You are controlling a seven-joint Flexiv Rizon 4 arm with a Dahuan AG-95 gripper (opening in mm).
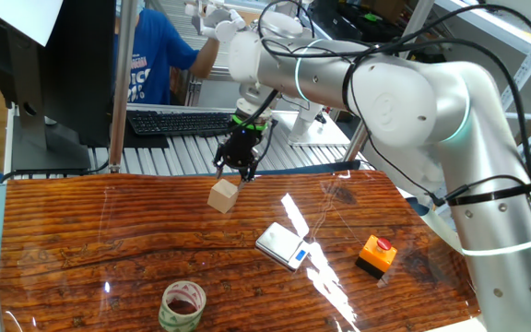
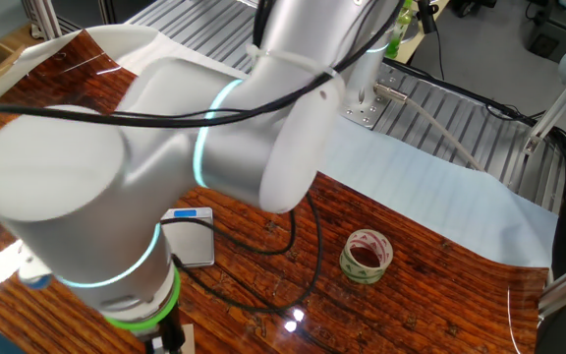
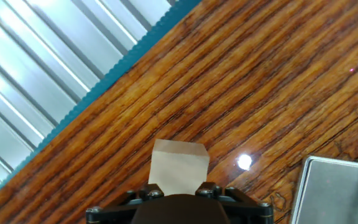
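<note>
A pale wooden block [image 1: 223,195] rests on the brown wood-grain table near its far edge. My gripper [image 1: 235,173] points down just above and slightly behind it, fingers spread apart. In the wrist view the block [image 3: 179,168] lies in front of the open gripper, roughly centred between the two dark fingertips. The gripper's own body hides the block's near end there, so contact cannot be judged. In exterior view 2 the arm covers most of the gripper and block.
A small digital scale [image 1: 283,245] sits right of the block, and an orange box with a red button [image 1: 376,255] farther right. A tape roll [image 1: 182,305] stands near the front. Free table lies left of the block. Ribbed metal surface [image 3: 36,68] borders the far edge.
</note>
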